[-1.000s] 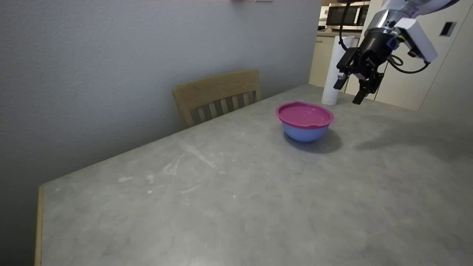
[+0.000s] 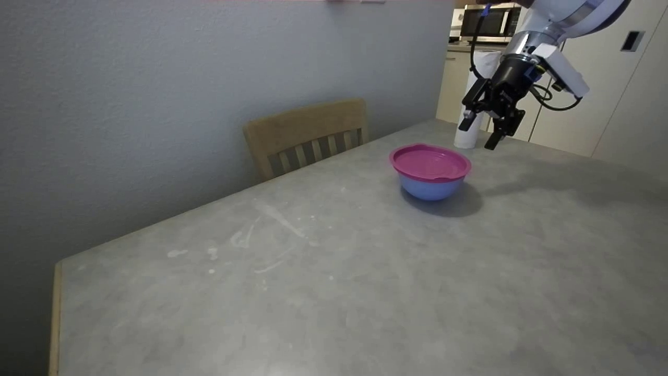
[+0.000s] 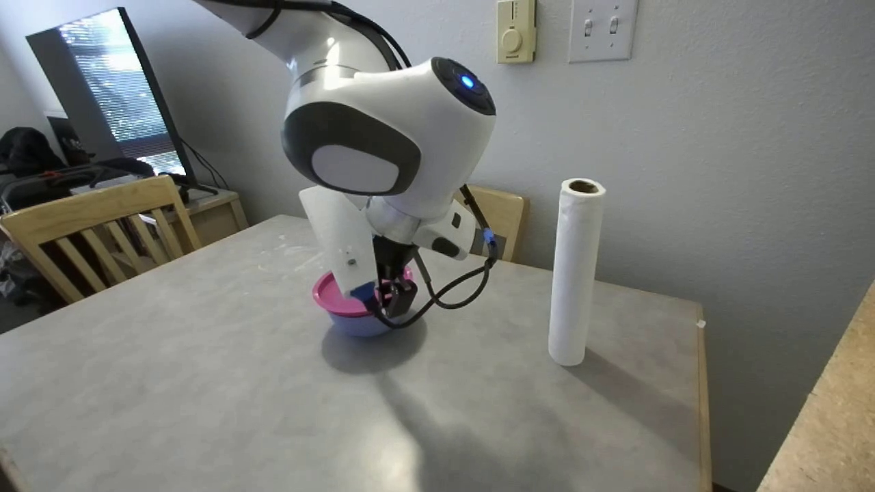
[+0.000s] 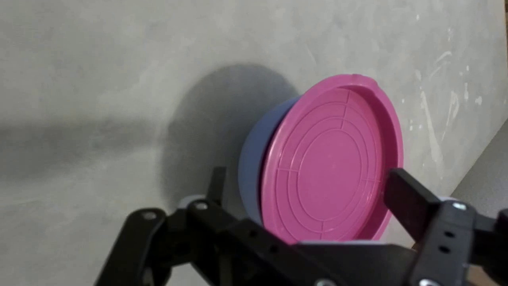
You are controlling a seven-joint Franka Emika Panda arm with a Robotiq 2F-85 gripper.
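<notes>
A blue bowl (image 2: pixel 430 189) stands on the grey table, with a pink lid (image 2: pixel 432 163) lying over its top. Up and to the right of the bowl in exterior view 1, my gripper (image 2: pixel 479 137) hangs in the air, tilted downward. Its two black fingers are spread wide, and nothing is between them. In the wrist view the pink lid (image 4: pixel 333 162) fills the space beyond the open gripper, with the blue bowl (image 4: pixel 252 162) showing along its left side. From exterior view 2, the arm partly covers the pink lid (image 3: pixel 332 295), and the fingertips are mostly hidden.
A white paper roll (image 3: pixel 576 275) stands upright on the table, a short way from the arm. One wooden chair (image 2: pixel 310 134) is pushed against the table's wall side. The table (image 2: pixel 313 282) is bare across its wide near part.
My gripper has moved leftward in exterior view 1, nearer to the bowl, and remains open. The bowl and lid have stayed in place.
</notes>
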